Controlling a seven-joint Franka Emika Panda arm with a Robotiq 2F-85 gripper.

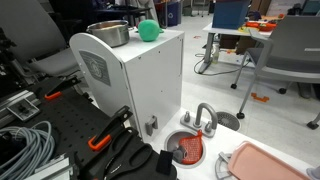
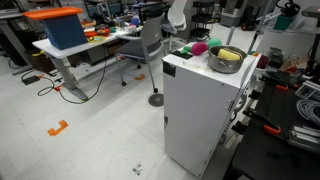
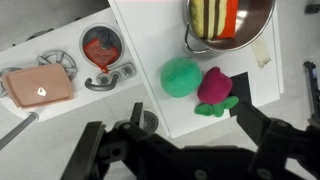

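Observation:
In the wrist view my gripper stands open, its dark fingers (image 3: 98, 148) wide apart with nothing between them. Ahead of them on the white cabinet top lie a round green object (image 3: 181, 77) and a magenta vegetable-like piece (image 3: 214, 87) with green leaves, side by side. A metal pot (image 1: 108, 34) stands near them; from above, a yellow-and-brown striped piece (image 3: 209, 16) and an orange-red piece show inside it. The green object (image 1: 149, 30) sits right of the pot in exterior view 1. I cannot make out the gripper in either exterior view.
Below the white cabinet (image 1: 145, 80) is a round sink (image 1: 184, 148) with a faucet (image 1: 205, 118) and a red utensil in it. A pink tray (image 1: 262, 165) lies to its right. Black tools and cables cover the dark table (image 1: 75, 125).

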